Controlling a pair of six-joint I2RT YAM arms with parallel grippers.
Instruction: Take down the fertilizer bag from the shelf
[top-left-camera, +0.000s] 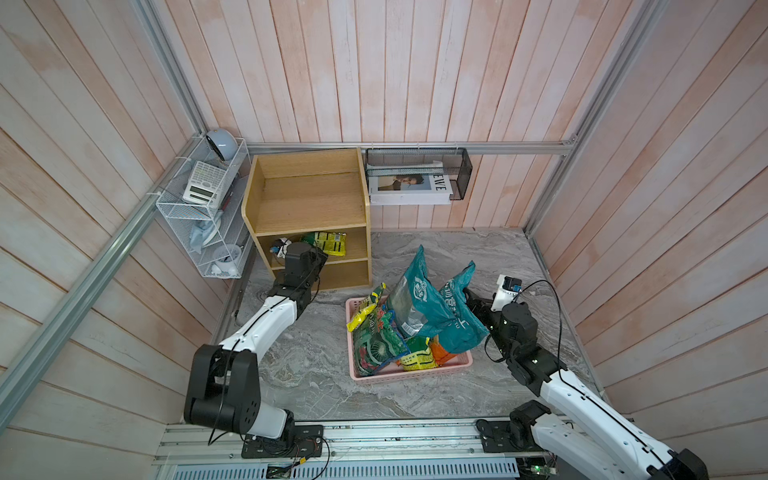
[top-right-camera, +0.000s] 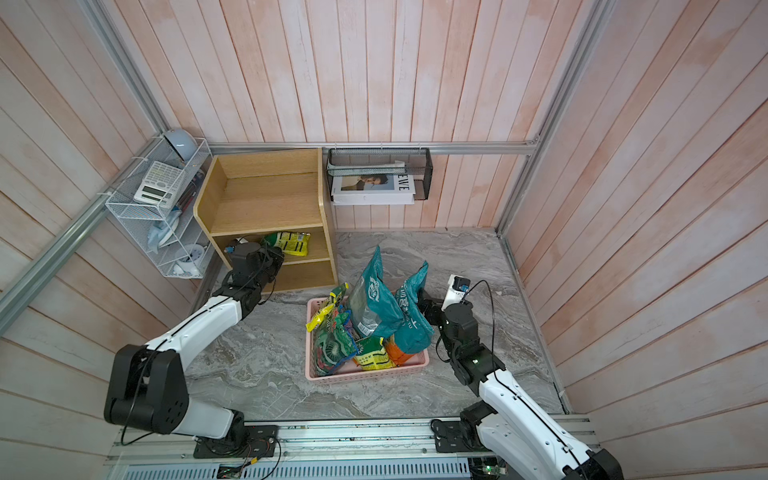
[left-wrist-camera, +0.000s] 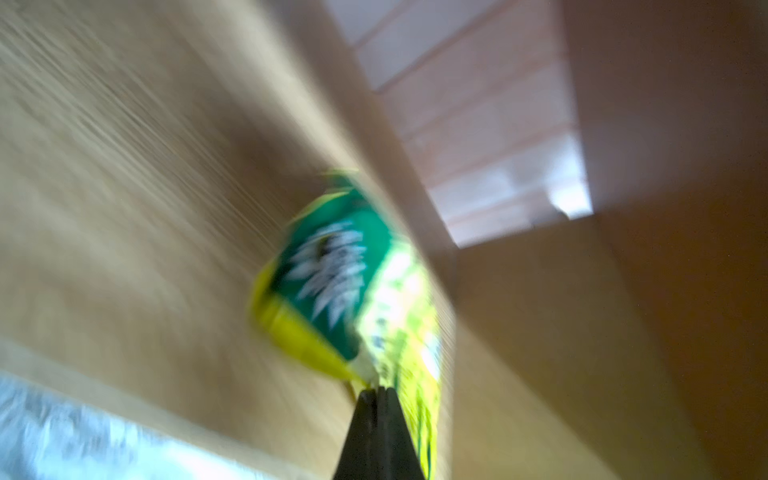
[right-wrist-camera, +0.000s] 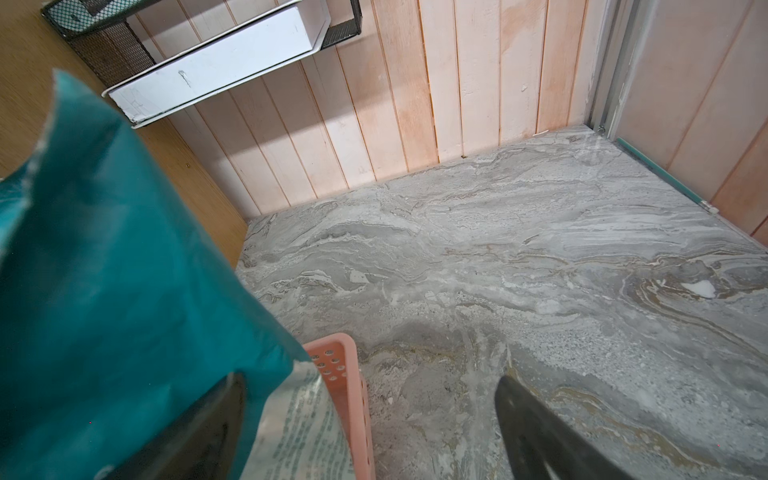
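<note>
A green and yellow fertilizer bag (top-left-camera: 329, 243) lies on the middle level of the wooden shelf (top-left-camera: 308, 200). My left gripper is shut, its tips at the bag's lower corner in the left wrist view; whether any film is pinched between them cannot be made out. That view is blurred, and the bag (left-wrist-camera: 336, 272) rests near the inner side panel. My right gripper stands open beside the teal bag (right-wrist-camera: 144, 280), with one finger (right-wrist-camera: 220, 416) against or close to it and the other over bare table.
A pink basket (top-left-camera: 412, 378) holds several bags, two of them tall and teal. A white wire rack (top-left-camera: 177, 209) stands left of the shelf. A black mesh rack (top-left-camera: 460, 172) with magazines hangs on the back wall. Grey table to the right is clear.
</note>
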